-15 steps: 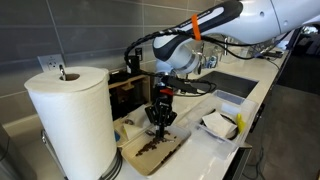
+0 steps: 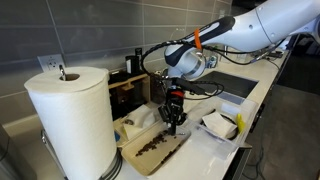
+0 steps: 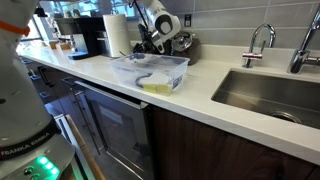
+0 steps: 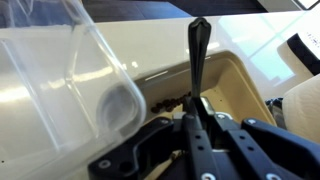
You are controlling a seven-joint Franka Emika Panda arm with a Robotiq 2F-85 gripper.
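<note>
A dark metal utensil handle [image 4: 198, 60] stands up from between my gripper's fingers in the wrist view. My gripper is shut on this handle; the utensil's lower end is hidden. In exterior view 1, the gripper [image 2: 173, 124] points down over the far right part of a beige tray [image 2: 136, 165]. Dark small pieces [image 2: 160, 143] lie scattered in that tray. Some of them also show as a dark cluster [image 4: 167, 104] beside the gripper in the wrist view.
A clear plastic bin [image 2: 219, 133] stands right of the tray, with yellow, white and black items inside. A paper towel roll [image 2: 75, 120] rises at the left. Wooden boxes [image 2: 127, 98] line the wall behind. Bare white counter [image 2: 200, 158] shows in front of the bin.
In exterior view 1 my gripper has shifted to the right over the tray. The tray, bin and roll stay where they were.
</note>
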